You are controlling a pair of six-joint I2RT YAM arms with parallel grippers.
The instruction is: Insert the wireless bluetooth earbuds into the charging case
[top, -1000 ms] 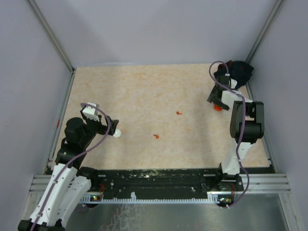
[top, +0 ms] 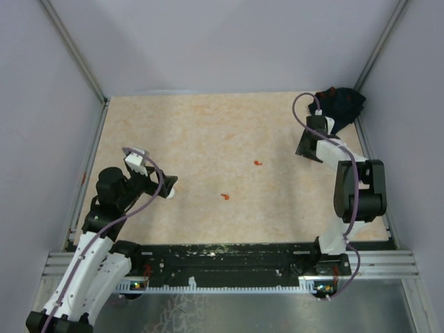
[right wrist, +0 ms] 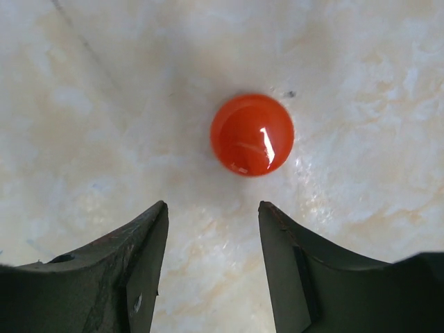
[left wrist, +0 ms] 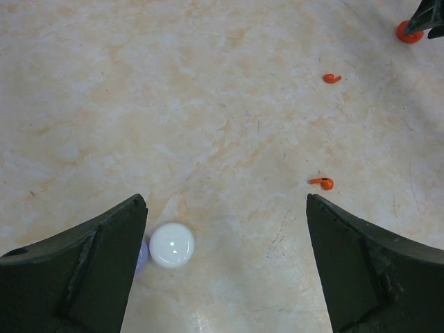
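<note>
A glossy red-orange round object (right wrist: 252,135), perhaps the case, lies on the table just beyond my right gripper. That gripper's fingers stand apart with nothing between them. From the top view the arm covers the red object. Two small orange earbuds, one farther back (top: 258,162) and one nearer (top: 225,196), lie apart on the middle of the table. Below my open, empty left gripper sits a white round object (left wrist: 172,245). A purple piece (left wrist: 142,257) touches its side, partly hidden by the left finger.
Black cloth (top: 338,105) is heaped in the back right corner. Grey walls close in the marbled table (top: 208,132), and its back and centre are largely bare. Purple cables loop above both arms.
My right gripper has shifted slightly left and forward, so the red object is now covered from above. The left gripper has moved a little toward the right and front.
</note>
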